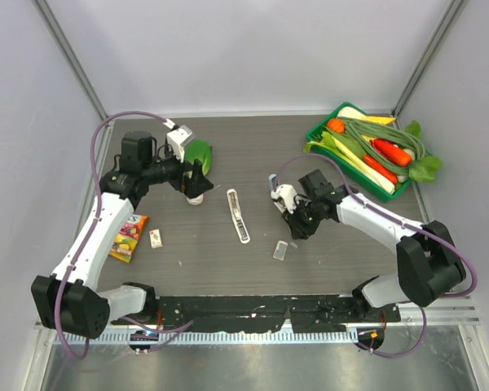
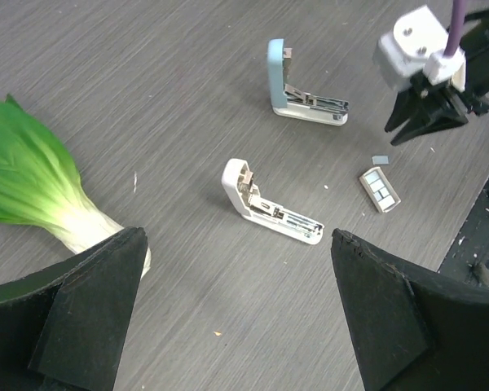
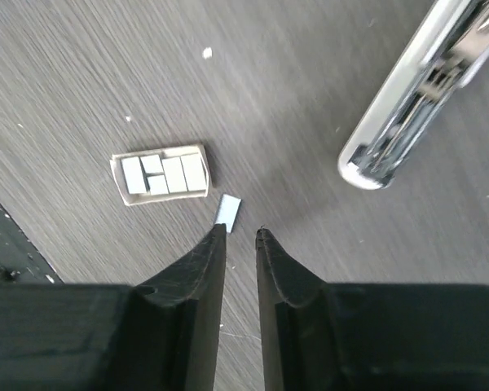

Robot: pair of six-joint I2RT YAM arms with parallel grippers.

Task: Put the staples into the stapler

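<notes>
A white stapler (image 1: pixel 238 216) lies opened out on the table's middle, its tray bare to view. Behind it in the left wrist view stands a blue-topped stapler (image 2: pixel 310 106), also raised open. The small box (image 3: pixel 161 174) holds several staple blocks, and one loose staple strip (image 3: pixel 227 212) lies just outside it. My right gripper points down at this strip; its fingers are a little apart with nothing between them, one tip close by the strip. My left gripper (image 1: pixel 197 184) is open and empty, above the bok choy.
The bok choy (image 2: pixel 61 187) lies under the left arm. A snack bag (image 1: pixel 128 238) and a small white box (image 1: pixel 156 239) are at the left. A green basket of vegetables (image 1: pixel 316 131) fills the back right.
</notes>
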